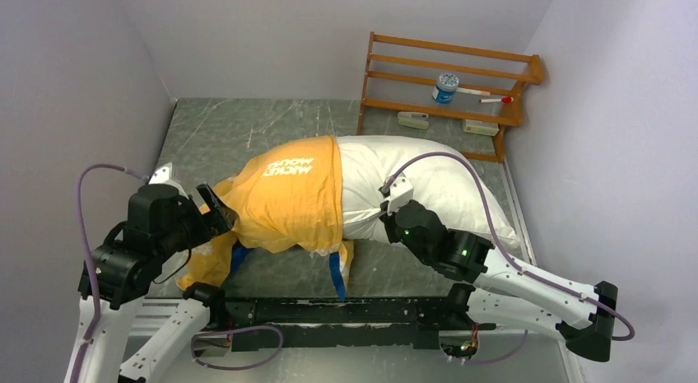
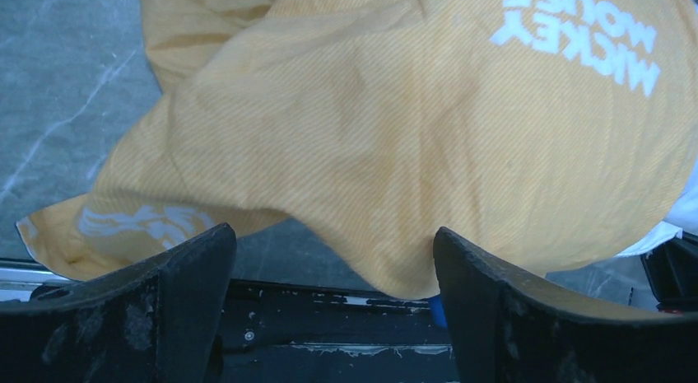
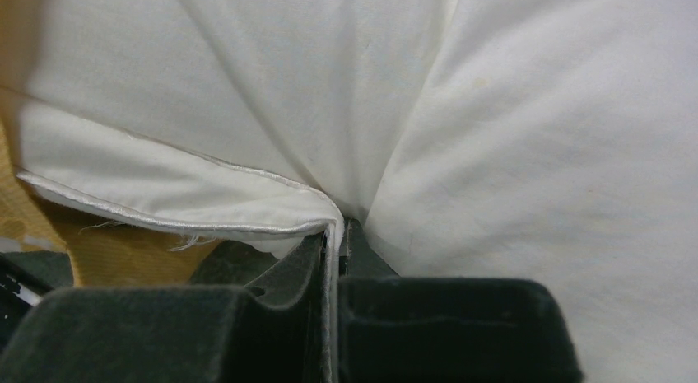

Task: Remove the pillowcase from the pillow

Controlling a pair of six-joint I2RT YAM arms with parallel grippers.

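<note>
The yellow pillowcase (image 1: 292,198) with white MICKEY MOUSE print is bunched over the left half of the white pillow (image 1: 432,185), its loose end hanging toward the lower left. My left gripper is open above that loose end, with a fold of yellow cloth below and between its fingers. My right gripper is shut on white fabric with a piped edge, just right of the pillowcase's hem. Blue strips hang below the yellow cloth in the top view.
A wooden rack (image 1: 444,105) with a blue jar (image 1: 445,91), markers and small boxes stands at the back right. The grey marble surface (image 1: 230,119) is clear at the back left. Walls enclose both sides, and a dark rail (image 1: 329,310) runs along the front.
</note>
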